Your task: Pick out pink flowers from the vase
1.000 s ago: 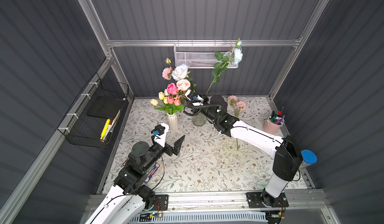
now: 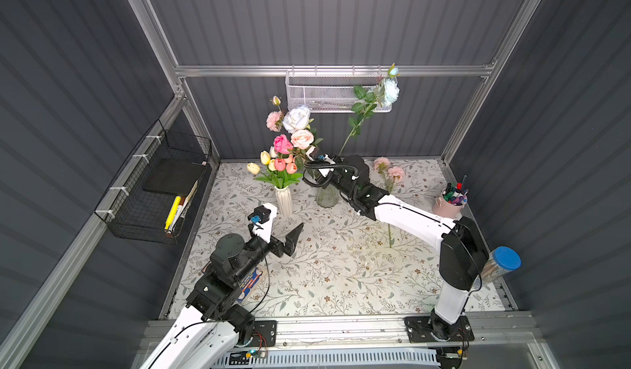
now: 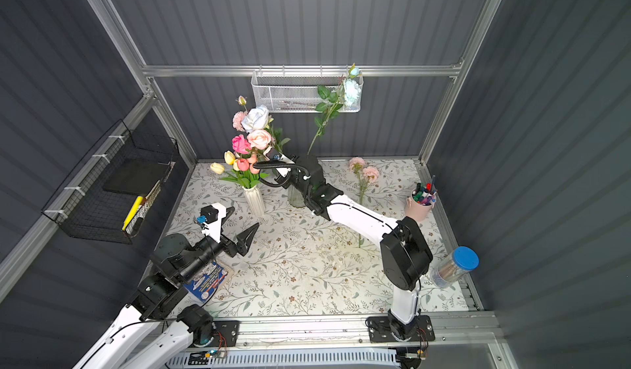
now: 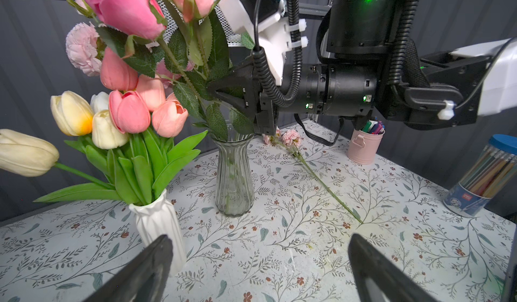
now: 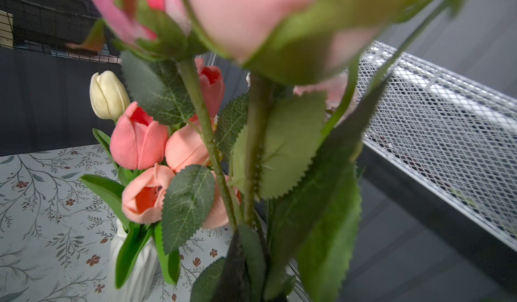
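My right gripper is shut among the stems and leaves above the clear ribbed vase (image 4: pixel 234 178); a stem is at its fingertips, but leaves hide whether it is pinched. That vase carries a hot-pink rose (image 2: pixel 282 144), a pale pink rose (image 2: pixel 302 138), a pink carnation-like bloom (image 2: pixel 274 120), a white rose (image 2: pixel 297 118) and a pale blue flower (image 2: pixel 390 91). Pink blooms fill the upper right wrist view, close to the camera. One pink-flowered stem (image 4: pixel 323 182) lies on the table. Open and empty, my left gripper stands at front left.
A white vase (image 4: pixel 157 226) of pink and cream tulips (image 4: pixel 129 112) stands close left of the clear vase. At right are a pink pen bucket (image 2: pixel 448 206) and a blue-lidded jar (image 2: pixel 502 262). A white mesh basket (image 2: pixel 315 99) hangs behind. The table's front middle is clear.
The right arm's elbow has shifted slightly left, and its gripper has moved a little among the stems. The pale pink rose has nudged slightly. The left arm is still.
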